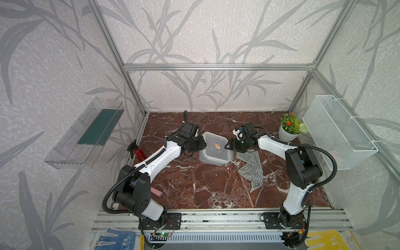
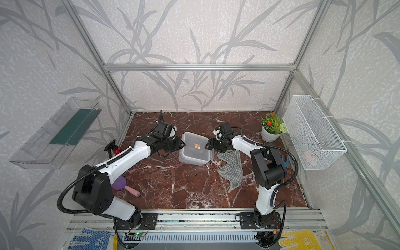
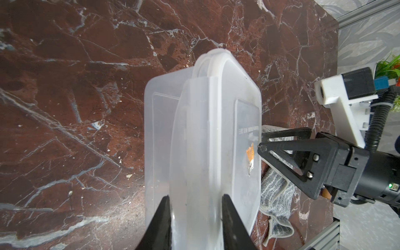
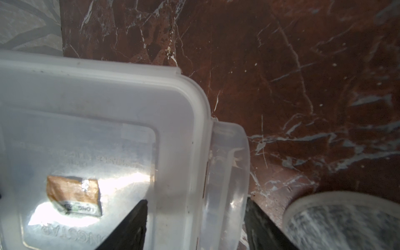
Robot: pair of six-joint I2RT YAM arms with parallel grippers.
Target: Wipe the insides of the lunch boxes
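Observation:
A lidded translucent lunch box (image 1: 215, 153) with an orange sticker sits mid-table. My left gripper is at its left side, fingers astride the lid's near edge and side latch; whether they grip is unclear. My right gripper is at the box's right side, its fingers part open around the edge and clear latch flap (image 4: 227, 175); contact is unclear. A grey striped cloth (image 1: 250, 170) lies crumpled beside the box, under the right arm.
A potted plant (image 1: 288, 133) stands back right. A red spray bottle (image 1: 140, 154) and a pink-handled tool (image 2: 131, 191) are at the left. Mesh basket (image 1: 337, 133) and clear bin (image 1: 83, 137) hang on the walls. The back of the table is otherwise clear.

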